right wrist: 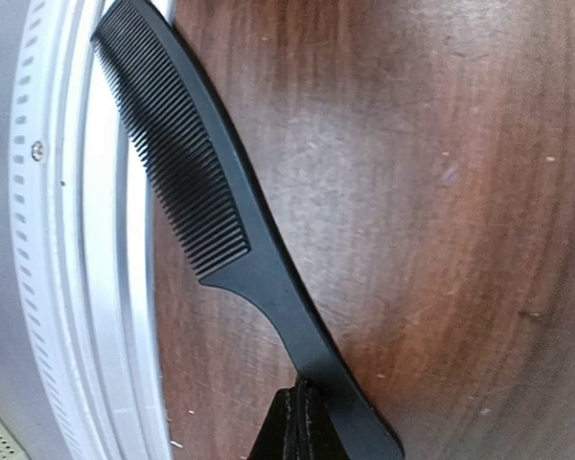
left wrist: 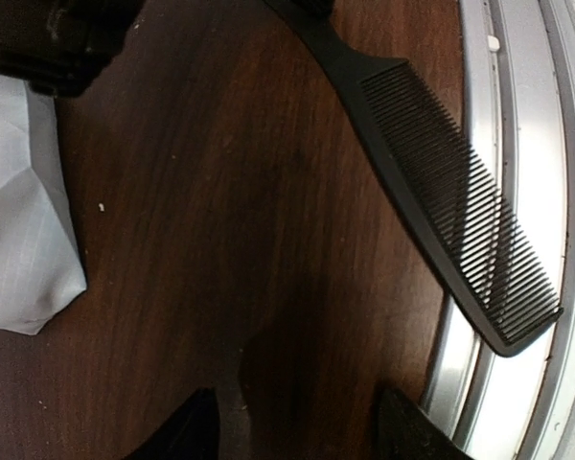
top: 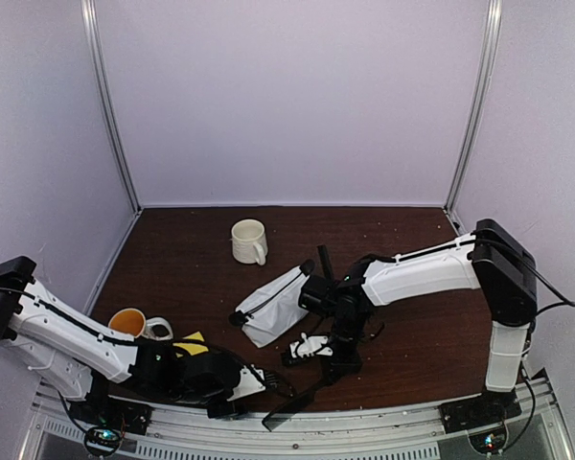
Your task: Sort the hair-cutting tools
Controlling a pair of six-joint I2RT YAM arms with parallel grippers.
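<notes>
The black comb lies slantwise, its toothed end over the metal rail. In the left wrist view the comb runs from top centre toward the lower right. My right gripper is shut with the comb's handle between its fingers. My left gripper stands open and empty, short of the comb's toothed end. A white zip pouch with black zip ends lies in the middle of the table; its corner shows in the left wrist view.
A white mug stands behind the pouch. Left of it, a mug with an orange inside and something yellow are partly behind my left arm. A dark stick-like thing shows beyond the pouch. The metal rail bounds the front edge.
</notes>
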